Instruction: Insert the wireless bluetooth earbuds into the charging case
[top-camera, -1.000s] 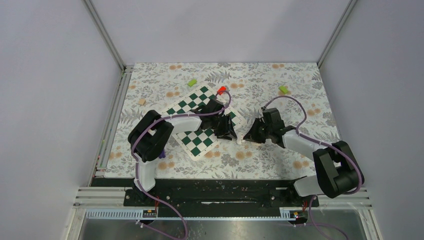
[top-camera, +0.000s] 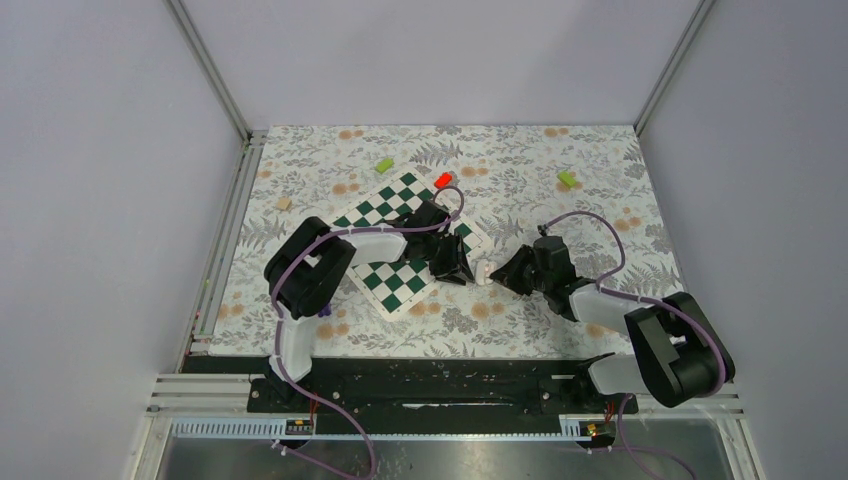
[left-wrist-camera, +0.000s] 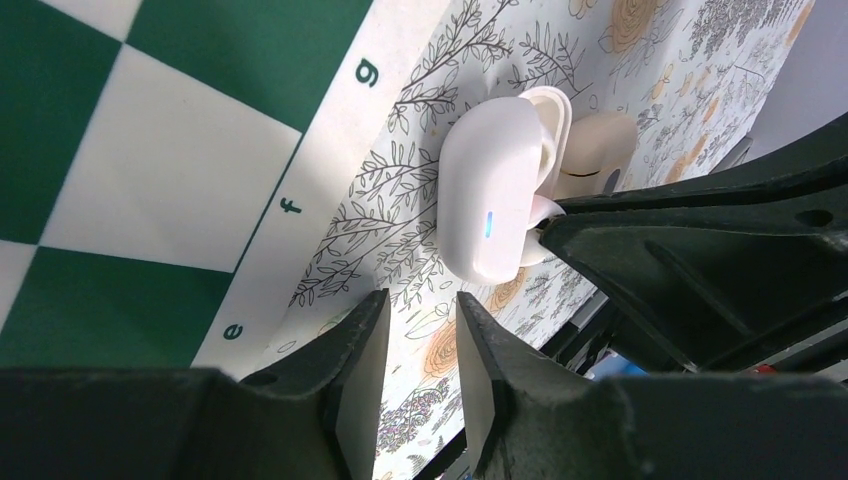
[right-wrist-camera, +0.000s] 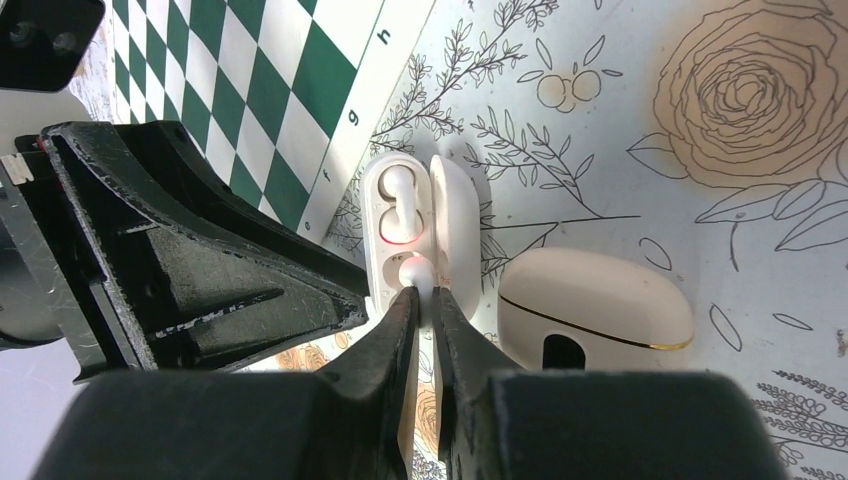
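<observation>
The white charging case (right-wrist-camera: 400, 235) lies on the patterned cloth, its lid (right-wrist-camera: 456, 235) standing open. One white earbud (right-wrist-camera: 402, 200) rests in its upper slot. A second earbud (right-wrist-camera: 418, 272) is pinched in the shut right gripper, its head over the lower slot; whether it is seated is hidden. In the left wrist view the case's outer side (left-wrist-camera: 485, 190) shows a small blue light. My left gripper is part open with nothing between its fingers, close to the case on the chessboard side.
A cream rounded object (right-wrist-camera: 595, 305) with a gold line lies beside the lid, near the right gripper. The green-and-white chessboard (top-camera: 392, 290) extends under the left arm. Small green (top-camera: 567, 179) and red (top-camera: 444, 180) blocks lie farther back, with open cloth around them.
My right gripper has tilted lower and shifted slightly at the case, its wrist moving right and toward the front. The left arm has moved only slightly, its elbow a little to the right.
</observation>
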